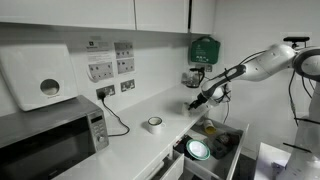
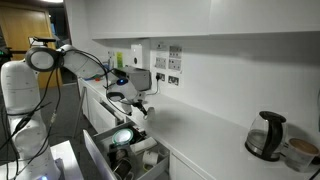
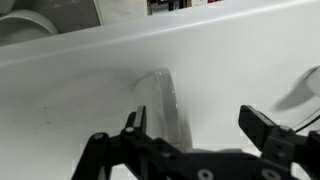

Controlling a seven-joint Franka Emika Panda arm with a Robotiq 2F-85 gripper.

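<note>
My gripper stands open above the white counter, its two dark fingers wide apart. In the wrist view a pale, see-through object (image 3: 168, 100), perhaps a glass or cup, lies low in the picture, partly in the space between the fingers and partly covered by the left one. No grip on it shows. Exterior view 1 has the gripper (image 1: 193, 104) at the far right end of the counter, close to its front edge. The other exterior view shows the arm's gripper (image 2: 144, 108) over the counter beside the open drawer; details there are too small to tell.
An open drawer (image 1: 232, 155) below the counter's edge holds a white-green plate (image 1: 198, 149) and other dishes. A white pot (image 1: 154, 125) stands on the counter, with a microwave (image 1: 52, 145) further left. A kettle (image 2: 266, 134) sits at the right. Mid-counter is largely free.
</note>
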